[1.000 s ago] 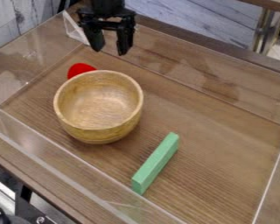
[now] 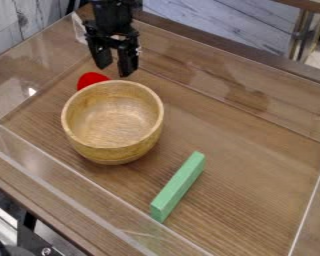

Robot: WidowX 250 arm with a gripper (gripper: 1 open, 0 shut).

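Observation:
The black gripper [image 2: 112,58] hangs at the top of the view, open, its fingers pointing down just above and behind a red object [image 2: 91,80]. The red object lies at the rear left rim of a large wooden bowl [image 2: 112,128], partly hidden by it.
A green bar [image 2: 178,186] lies at the lower right of the wooden table [image 2: 250,110]. The right and middle of the table are mostly clear. The table's edges show at the left and along the top.
The gripper has moved left and down, closer to the red object, and has turned. The bowl, red object and green bar have not visibly moved.

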